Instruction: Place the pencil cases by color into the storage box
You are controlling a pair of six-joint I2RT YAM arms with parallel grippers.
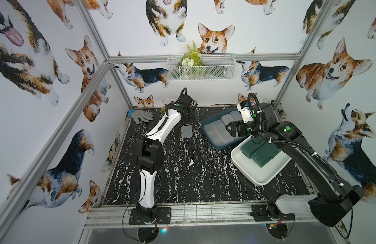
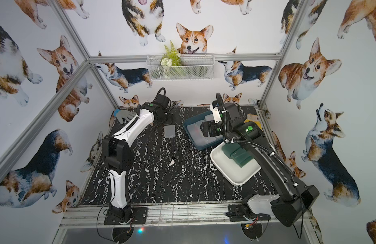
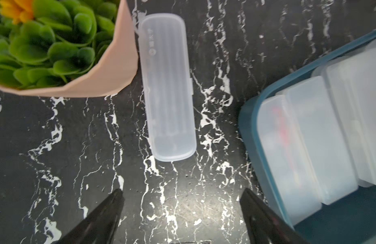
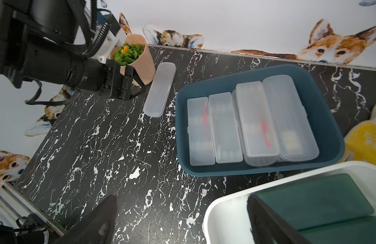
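One frosted clear pencil case (image 3: 167, 85) lies flat on the black marbled table, left of the blue storage box (image 4: 261, 170). In that box stand several clear cases (image 4: 224, 126), some with red or white showing inside. Green pencil cases (image 4: 314, 201) lie in the white box (image 1: 253, 177) in front of it. My left gripper hangs above the table near the lone case, its fingers (image 3: 98, 219) apart and nothing between them. Over the boxes, my right gripper is open and empty.
A pink pot with a succulent (image 3: 86, 81) stands close beside the lone case. A grey glove (image 1: 141, 116) lies at the back left, a yellow item (image 4: 366, 140) right of the blue box. The table's front middle is clear.
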